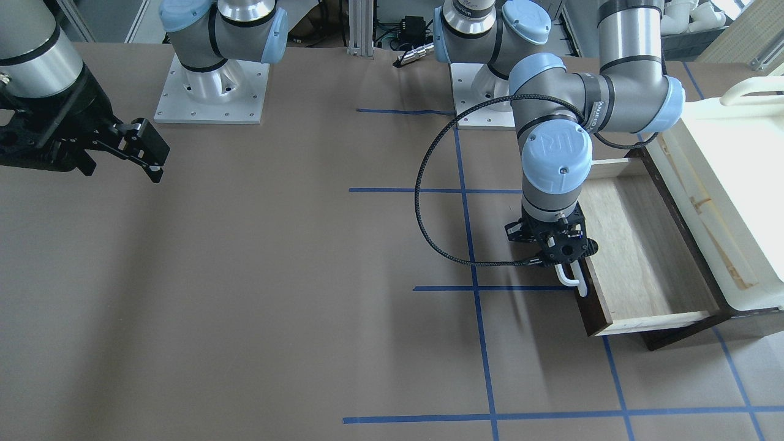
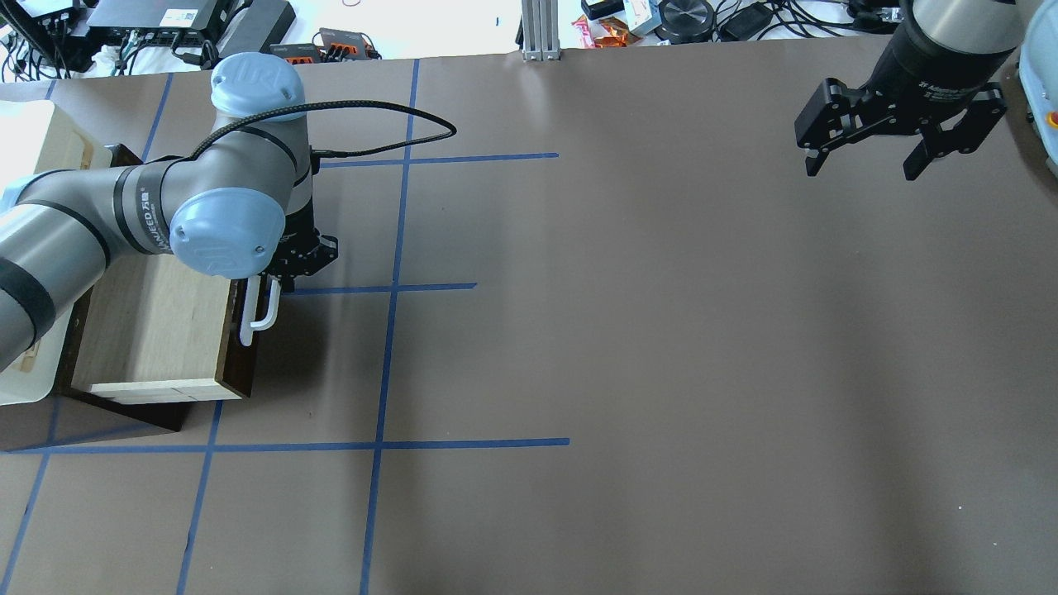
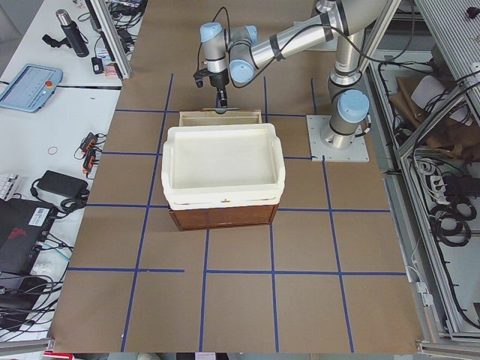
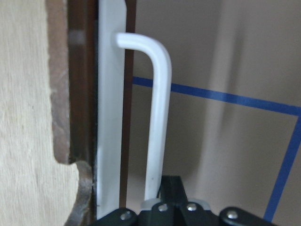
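A dark wooden box with a pale-floored drawer (image 1: 647,250) pulled out stands on the taped table, the drawer also visible in the top view (image 2: 159,327). Its white handle (image 4: 159,108) runs along the drawer's front. My gripper (image 1: 566,257) is down at that handle, black fingers pressed at it in the wrist view; whether they are shut is hidden. The drawer is empty where visible.
A white tray (image 3: 222,161) sits on top of the box. Another robot arm (image 2: 893,119) hangs over the far side of the table. The table between is clear apart from blue tape lines.
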